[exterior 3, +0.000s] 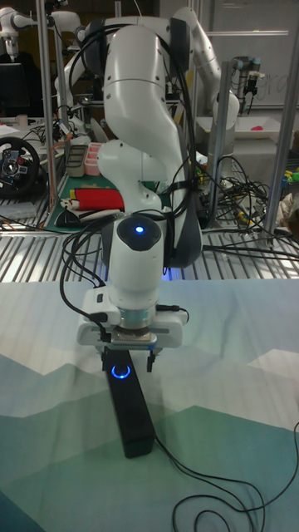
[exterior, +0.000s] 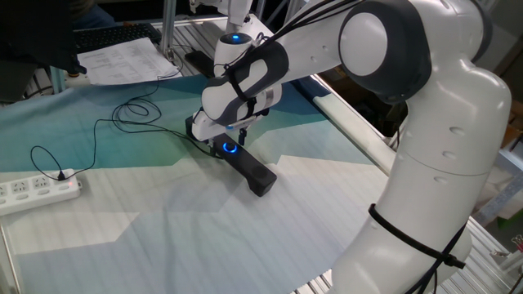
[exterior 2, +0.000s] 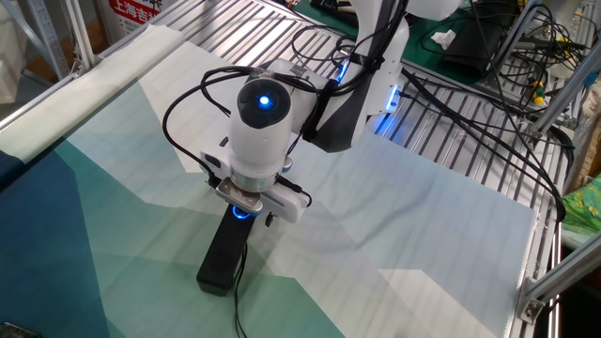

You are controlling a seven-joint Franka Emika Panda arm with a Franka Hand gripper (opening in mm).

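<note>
A long black bar, apparently a speaker [exterior: 251, 170], lies on the cloth-covered table with a glowing blue ring on its top. My gripper [exterior 3: 127, 362] is over the ringed part in exterior view 3, pointing down. Its fingers [exterior 3: 150, 362] stand wide apart, one on each side of the bar, with a gap showing on the right side. In exterior view 2 the gripper body covers the bar's far end, while the near end [exterior 2: 221, 263] shows clearly. How far the fingertips reach down beside the bar is hard to tell.
A thin black cable [exterior: 135, 122] runs from the bar in loops to a white power strip [exterior: 37, 192] at the left edge. Papers [exterior: 127, 61] and a keyboard [exterior: 110, 37] sit beyond the cloth. Much of the cloth around the bar is bare.
</note>
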